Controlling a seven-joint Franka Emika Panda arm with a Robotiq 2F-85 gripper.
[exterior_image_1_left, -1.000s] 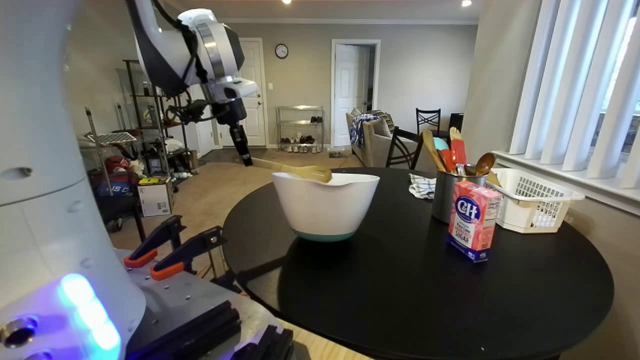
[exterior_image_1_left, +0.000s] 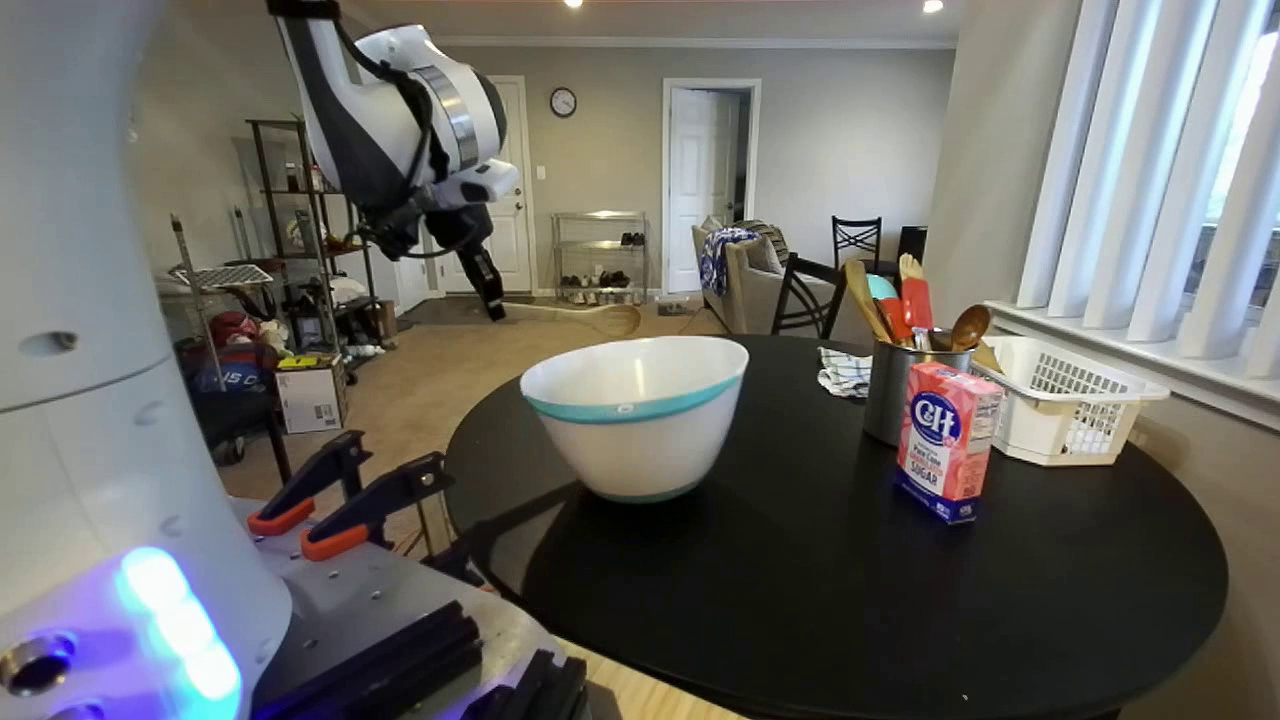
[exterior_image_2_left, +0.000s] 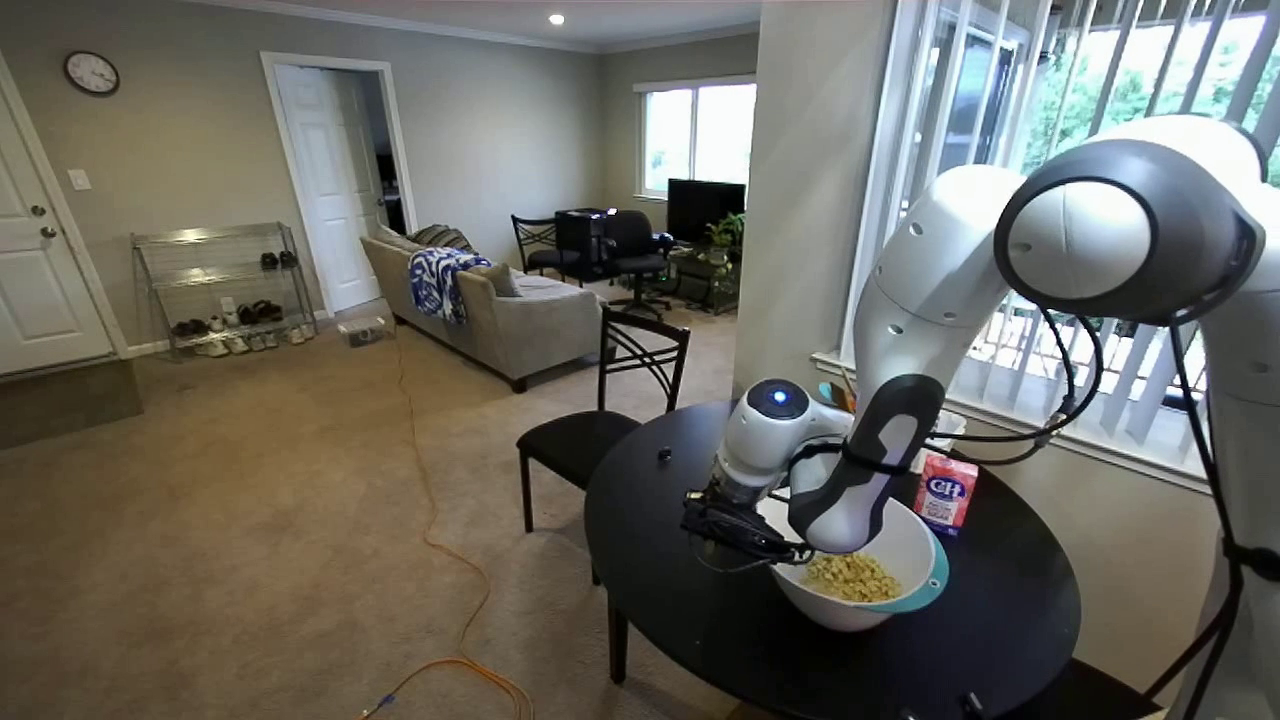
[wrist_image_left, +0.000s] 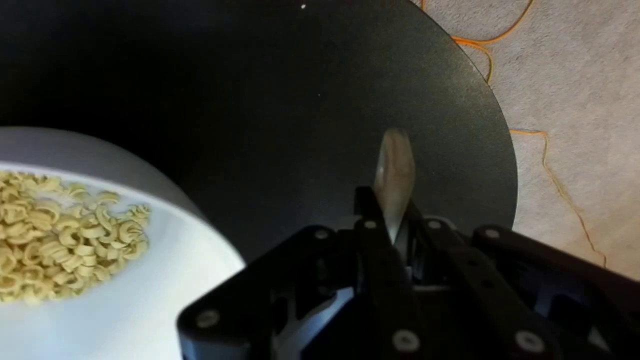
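Observation:
My gripper (exterior_image_1_left: 493, 307) is shut on the handle of a wooden spoon (exterior_image_1_left: 614, 319). In exterior view 1 the spoon sticks out to the right, roughly level, its head appearing just above the back rim of a white bowl (exterior_image_1_left: 636, 444) with a teal-edged side. From the wrist, the spoon (wrist_image_left: 394, 165) points away over bare table, to the right of the bowl (wrist_image_left: 198, 264) and apart from it. Curled dry pasta (wrist_image_left: 66, 240) lies inside. Exterior view 2 has the gripper (exterior_image_2_left: 746, 528) at the bowl's left side; the spoon is hidden there.
A round black table (exterior_image_1_left: 816, 576) carries the bowl. On its right stand a pink sugar box (exterior_image_1_left: 944, 444), a metal utensil holder (exterior_image_1_left: 888, 390) and a white basket (exterior_image_1_left: 1068, 408), with a cloth (exterior_image_1_left: 845, 373) nearby. The table's front and middle are clear.
The spoon has risen and shifted slightly left, clear of the bowl's rim. The bowl has turned: its teal-edged side now faces exterior view 1, where a white spout faced before. My wrist has tilted.

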